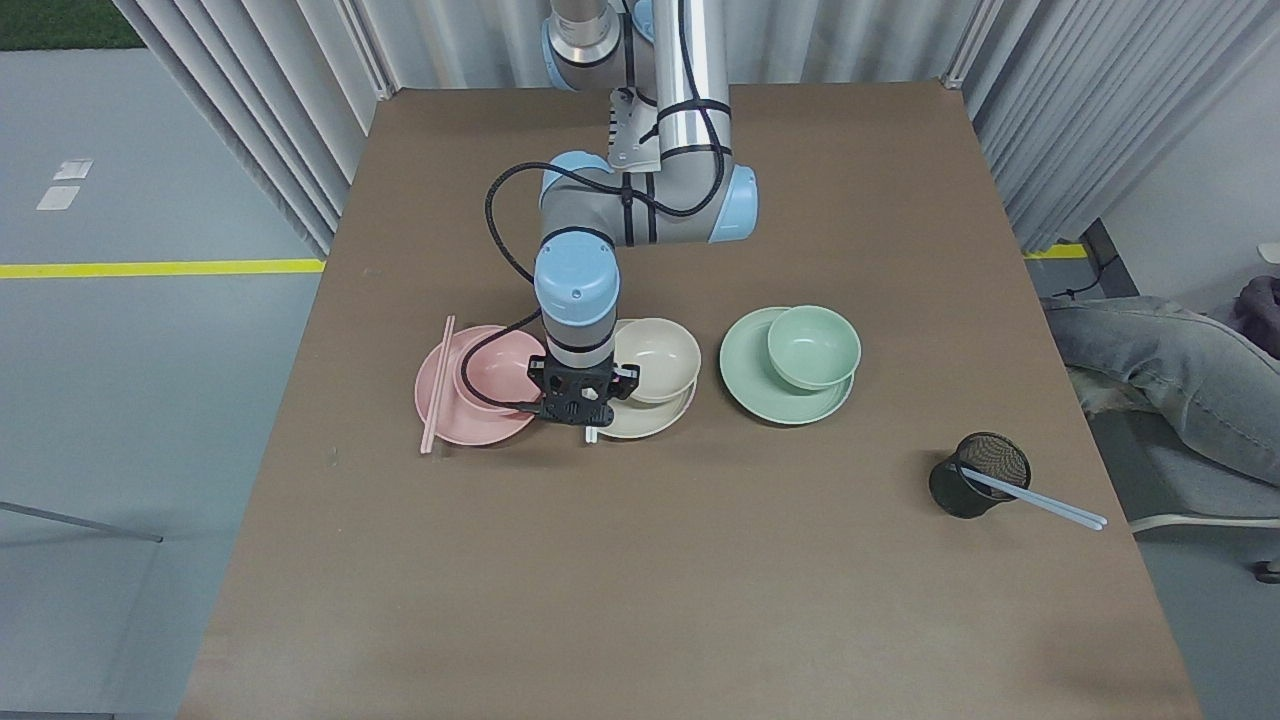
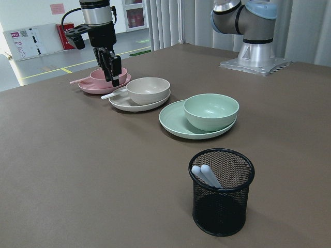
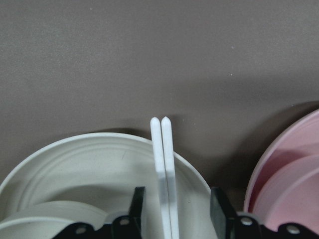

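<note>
My gripper stands open low over the white plate (image 3: 99,154), its two black fingers either side of a pair of white chopsticks (image 3: 169,179) that lie across the plate's rim. A white bowl (image 2: 148,89) sits on that plate. In the front view the wrist (image 1: 582,390) hides much of both the plate and the chopsticks.
A pink plate and bowl (image 1: 498,372) with pink chopsticks (image 1: 438,384) lie left; a green plate (image 1: 756,384) and bowl (image 1: 813,344) right. A mesh cup (image 2: 220,206) holding chopsticks stands near the right edge. The table's near half is clear except for the mesh cup with its chopsticks.
</note>
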